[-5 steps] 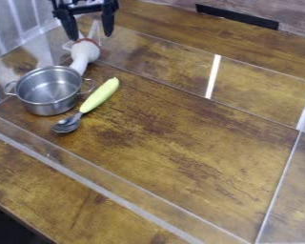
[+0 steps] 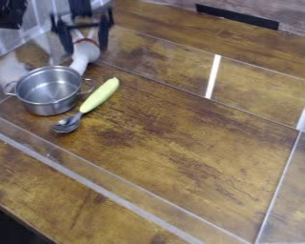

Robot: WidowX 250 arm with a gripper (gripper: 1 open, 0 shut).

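My black gripper (image 2: 84, 36) is at the top left of the camera view, blurred, with its fingers apart, above a pale object (image 2: 85, 55) behind the pot. A steel pot (image 2: 49, 91) with two handles sits at the left. Beside it on the right lies a metal spoon (image 2: 69, 124) with a yellow handle.
The wooden table (image 2: 193, 162) is bare across the middle and right. White tape strips (image 2: 213, 76) and clear strips run over it. A dark slot (image 2: 238, 17) is at the back right.
Since one second ago my gripper has shifted slightly and is now blurred by motion. The pot and spoon look unchanged.
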